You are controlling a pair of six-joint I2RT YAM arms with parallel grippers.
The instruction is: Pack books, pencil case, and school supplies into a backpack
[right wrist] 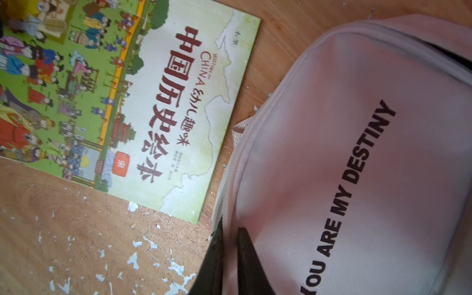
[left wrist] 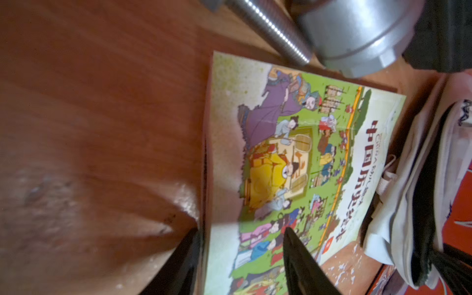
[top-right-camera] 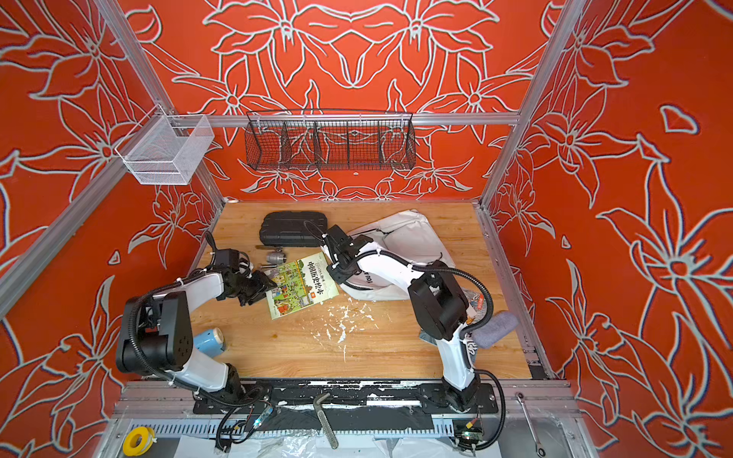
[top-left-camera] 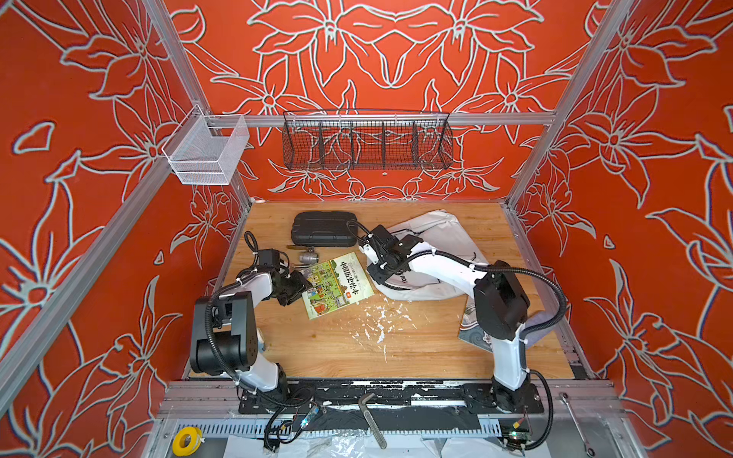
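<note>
A green-and-white picture book (top-left-camera: pixel 336 286) lies flat on the table. My left gripper is at its left edge, fingers apart: one stands just outside the edge, the other over the cover. The whitish backpack (top-left-camera: pixel 446 233) lies flat to the right of the book, black lettering on its face. My right gripper is at the backpack's near-left edge, fingers close together with the edge seam between them. Whether they press on the fabric is unclear. Part of the backpack is hidden under the right arm. A black case (top-left-camera: pixel 324 229) lies behind the book.
A metal cylinder (top-left-camera: pixel 308 257) and a threaded rod (left wrist: pixel 270 29) lie by the book's far edge. A blue roll (top-right-camera: pixel 207 342) lies near the left arm's base, a grey roll (top-right-camera: pixel 494 329) near the right. White flakes (top-left-camera: pixel 380 324) mark the clear front table.
</note>
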